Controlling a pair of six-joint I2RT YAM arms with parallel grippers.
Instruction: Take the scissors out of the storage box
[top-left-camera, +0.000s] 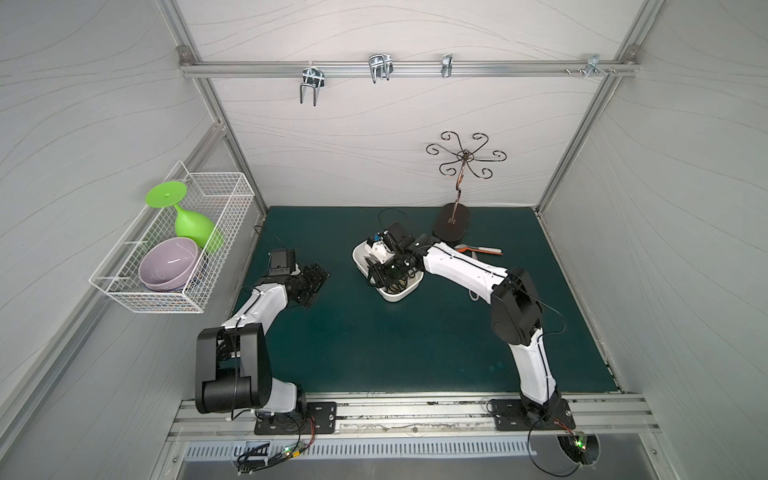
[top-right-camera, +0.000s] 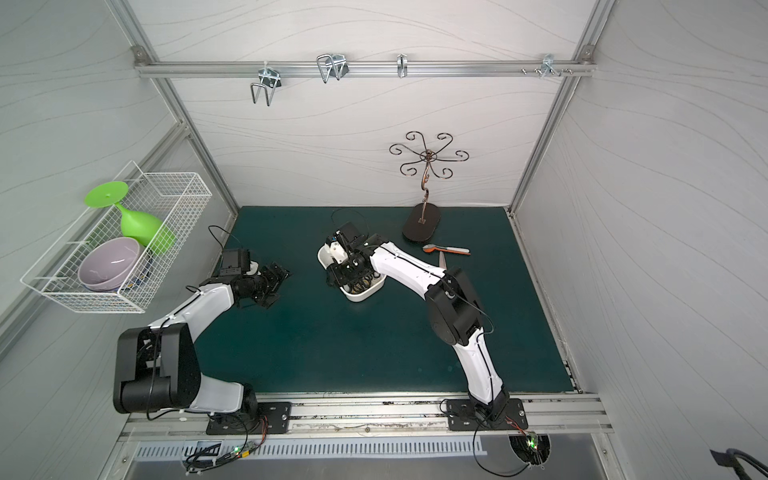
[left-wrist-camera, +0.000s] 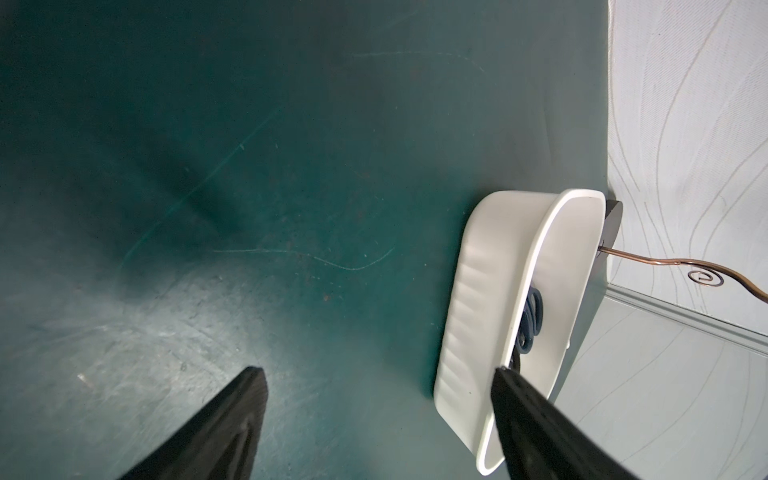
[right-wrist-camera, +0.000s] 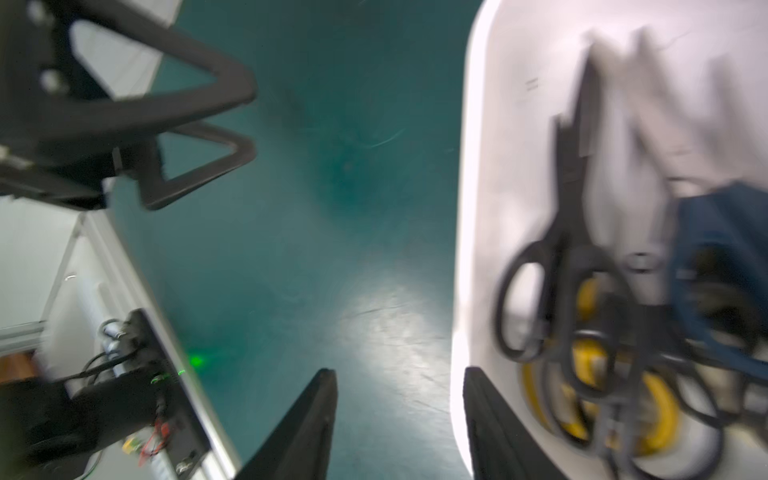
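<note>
The storage box (left-wrist-camera: 492, 312) is a white oblong tub in the middle of the table. Inside it, several black-handled scissors (right-wrist-camera: 572, 216) lie beside dark blue handles (right-wrist-camera: 728, 240); the right wrist view is blurred there. My right gripper hangs over the box's near wall, its fingers (right-wrist-camera: 308, 424) spread apart with nothing between them. One fingertip overlaps the box's rim in that view, and whether they touch I cannot tell. My left gripper stands open over bare table, to the left of the box.
Right of the box lie an orange-handled tool (top-left-camera: 478, 249) and a dark stand (top-left-camera: 452, 224) with a curled wire top. A wire basket (top-left-camera: 192, 300) on the left wall holds a lilac bowl (top-left-camera: 169, 264) and a green vase (top-left-camera: 192, 225). The front table is clear.
</note>
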